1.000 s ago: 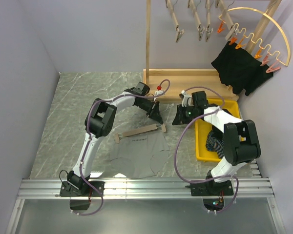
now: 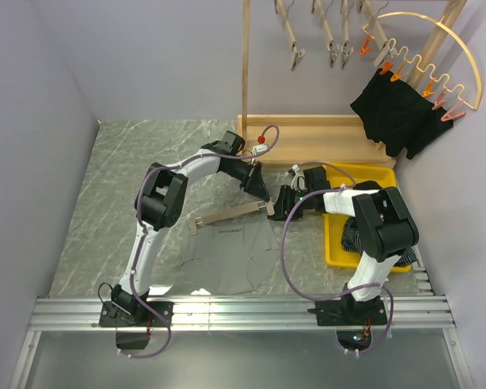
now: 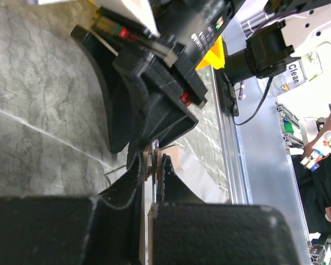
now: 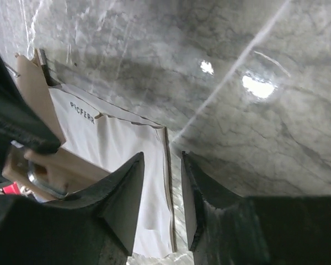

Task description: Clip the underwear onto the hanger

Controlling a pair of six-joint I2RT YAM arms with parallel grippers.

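The grey underwear (image 2: pixel 228 261) lies flat on the table, its waistband along the wooden clip hanger (image 2: pixel 227 215). My left gripper is shut on the clip (image 2: pixel 270 208) at the hanger's right end; a metal part shows between its fingertips. Close beside it, my right gripper points down at the underwear's waistband corner (image 4: pixel 160 132). Its fingers stand part open, and the cloth's side edge runs between them in the right wrist view. Whether they touch the cloth cannot be told. The left fingers (image 4: pixel 22 130) and the hanger's wood (image 4: pixel 71 171) fill that view's left side.
A yellow bin (image 2: pixel 334 243) with dark and striped cloth stands at the right, under my right arm. Behind is a wooden rack base (image 2: pixel 308 139); hangers and black underwear (image 2: pixel 397 113) hang above it. The left of the table is clear.
My right gripper has moved left and toward the front, from beside the bin to the hanger's right end. The left arm has shifted only slightly, still at the clip.
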